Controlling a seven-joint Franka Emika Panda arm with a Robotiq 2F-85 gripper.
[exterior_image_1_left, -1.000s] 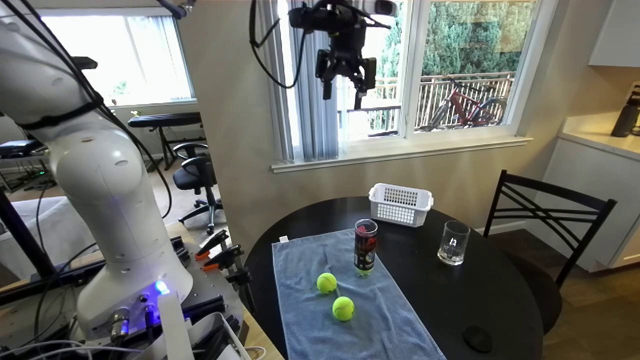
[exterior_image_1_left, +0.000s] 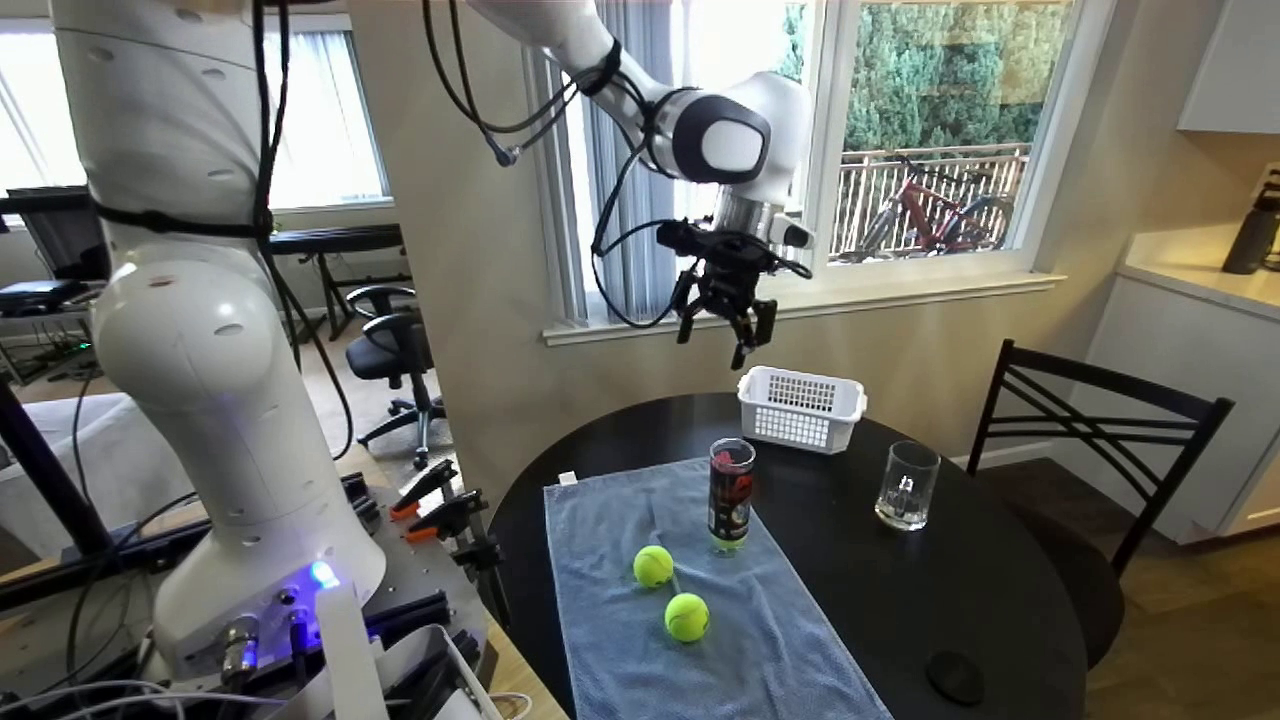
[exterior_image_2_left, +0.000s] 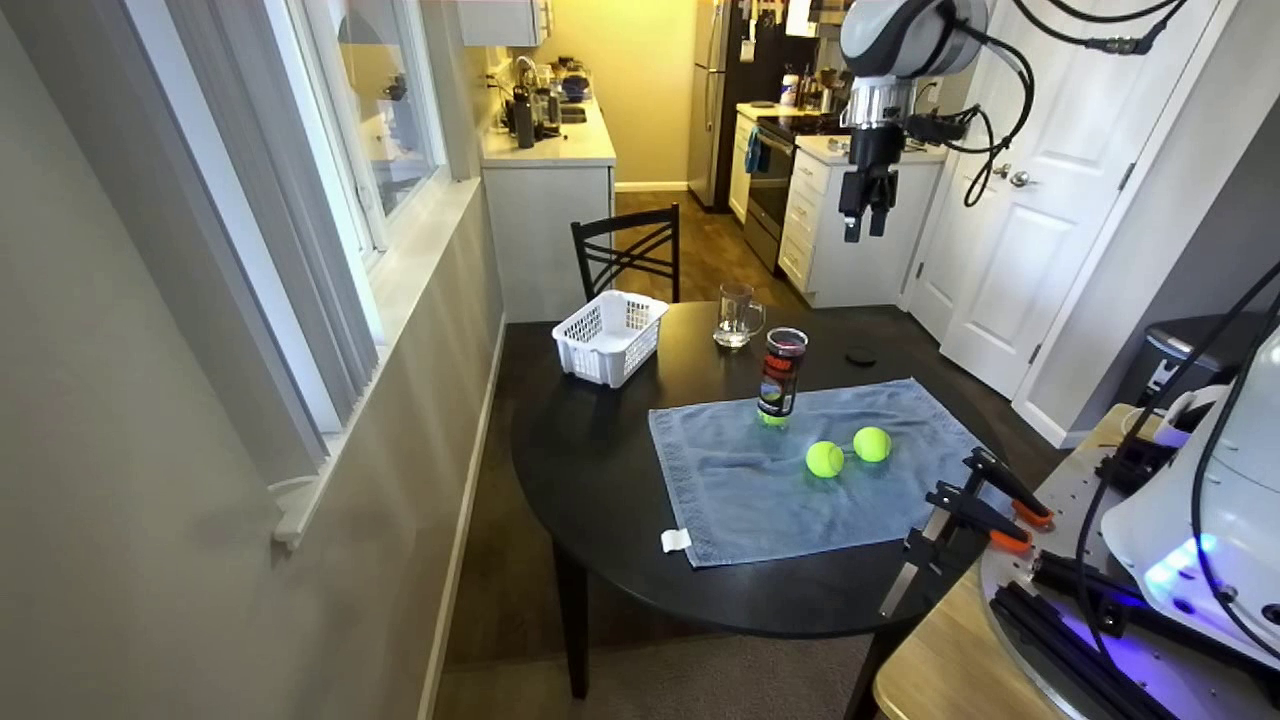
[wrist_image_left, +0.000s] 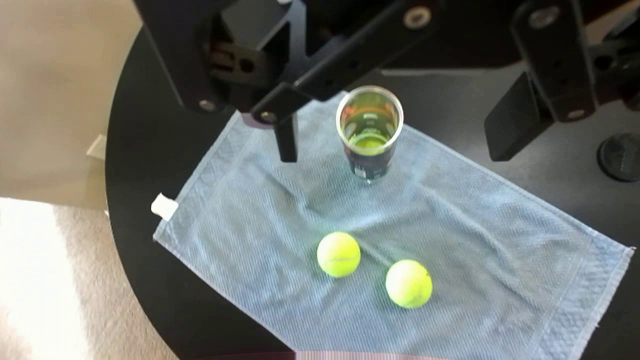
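Note:
My gripper (exterior_image_1_left: 720, 342) hangs high over the table, its fingers spread apart with nothing between them. In the wrist view a clear tennis ball can (wrist_image_left: 370, 132) with a dark label stands upright and uncapped on the blue towel (wrist_image_left: 252, 198), between and beyond the fingertips. A yellow-green ball shows at the can's bottom. Two loose tennis balls lie on the towel in front of the can: one ball (wrist_image_left: 339, 255) closer to it and another ball (wrist_image_left: 409, 284) to the right. My fingers touch none of these.
A white basket (exterior_image_1_left: 801, 412) stands at the table's window side. The glass mug (exterior_image_2_left: 737, 316) is on bare table near the chair (exterior_image_2_left: 630, 250), and a black lid (wrist_image_left: 622, 157) lies flat beyond the towel. Clamps (exterior_image_2_left: 978, 510) grip the near edge by the robot base.
In exterior view 1 my gripper has come down and a little to the right, with the arm reaching further over the table. The objects on the table have stayed put.

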